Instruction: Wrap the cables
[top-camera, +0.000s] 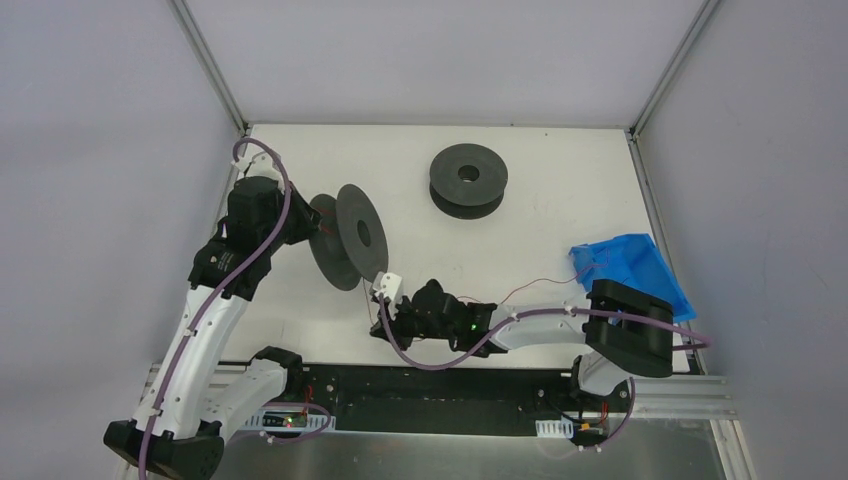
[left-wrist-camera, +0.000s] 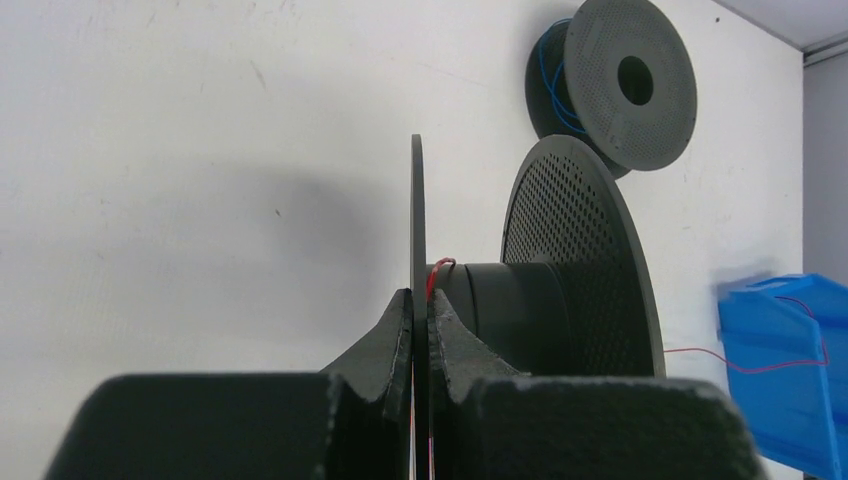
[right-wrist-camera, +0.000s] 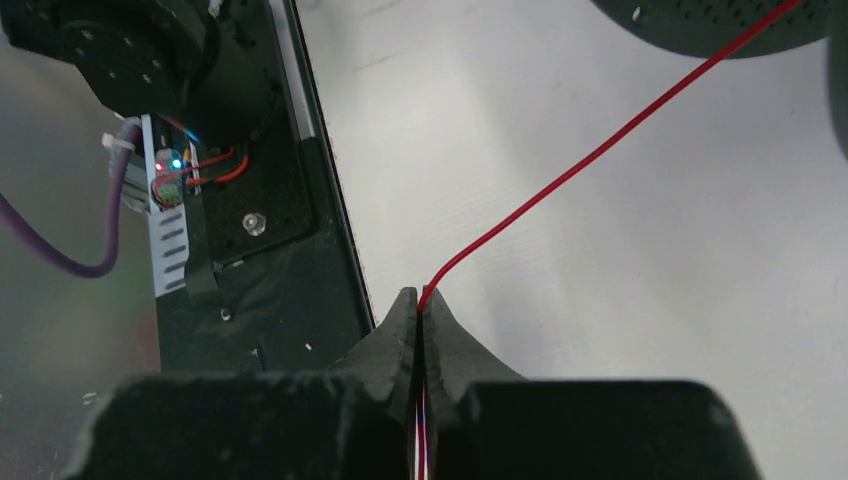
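A dark grey spool (top-camera: 352, 212) is held on edge, tilted, at the left of the table. In the left wrist view my left gripper is shut on the spool's thin flange (left-wrist-camera: 418, 200), seen edge-on between its fingers; a bit of red cable (left-wrist-camera: 441, 265) shows at the hub beside them. My right gripper is shut on the red cable (right-wrist-camera: 560, 180), which runs taut from its fingertips up toward the spool. From the top view, the right gripper (top-camera: 376, 328) sits below the spool, near the table's front edge.
Another grey spool (top-camera: 468, 175) lies flat at the back; blue cable (left-wrist-camera: 553, 85) is wound on it. To the right stands a blue bin (top-camera: 640, 270), with the red cable's tail (top-camera: 540, 281) running into it. The back right of the table is clear.
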